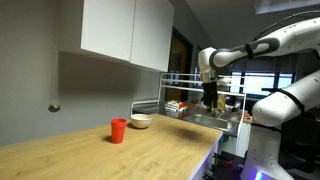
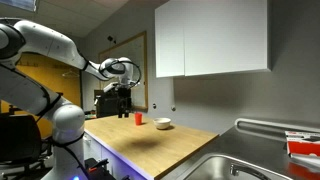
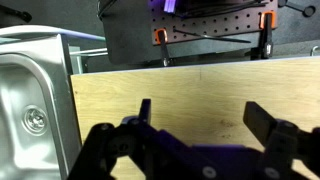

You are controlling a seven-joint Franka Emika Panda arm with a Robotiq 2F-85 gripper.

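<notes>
My gripper stands open in the wrist view, its dark fingers wide apart and nothing between them. Bare wooden table (image 3: 205, 80) and its edge lie below it. In exterior view 1 the gripper (image 1: 211, 100) hangs at the right, well above the tabletop. A red cup (image 1: 118, 131) stands upright on the table, with a white bowl (image 1: 141, 121) close by. Exterior view 2 also shows the red cup (image 2: 138, 118) and the bowl (image 2: 162, 123), both apart from the gripper (image 2: 123, 112). Neither appears in the wrist view.
A metal sink (image 3: 35, 115) borders the table at the left of the wrist view. White cabinets (image 1: 125, 35) hang above the back of the table. Beyond the sink sits a red and white object (image 2: 303, 143). Much of the tabletop is clear.
</notes>
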